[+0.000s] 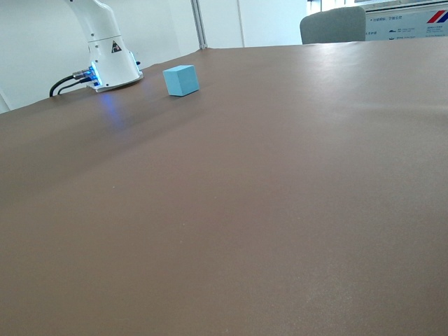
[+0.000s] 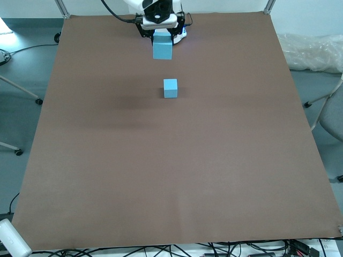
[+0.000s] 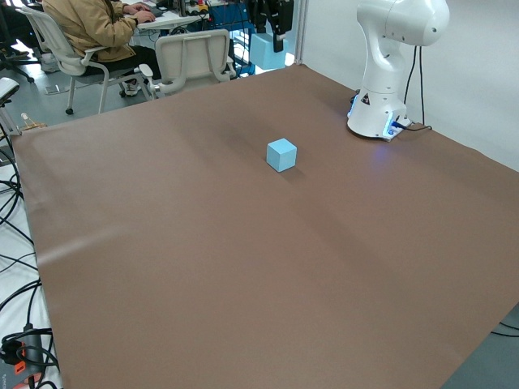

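Observation:
My gripper (image 2: pixel 162 35) is at the top centre of the left view, shut on a larger light-blue block (image 2: pixel 162 48) held in the air. In the right view the gripper (image 3: pixel 268 40) and that held block (image 3: pixel 263 53) show at the top edge, partly out of frame. A smaller blue cube (image 2: pixel 170 88) rests alone on the brown table (image 2: pixel 171 171), apart from the held block; it also shows as the cube (image 1: pixel 180 80) in the top view and the cube (image 3: pixel 281 155) in the right view. The top view does not show the gripper.
The table is otherwise bare. The white arm base (image 3: pixel 377 113) stands at its edge. Cables (image 2: pixel 161 251) run beyond one edge, and chairs (image 3: pixel 192 61) and a seated person (image 3: pixel 93 28) are beyond another.

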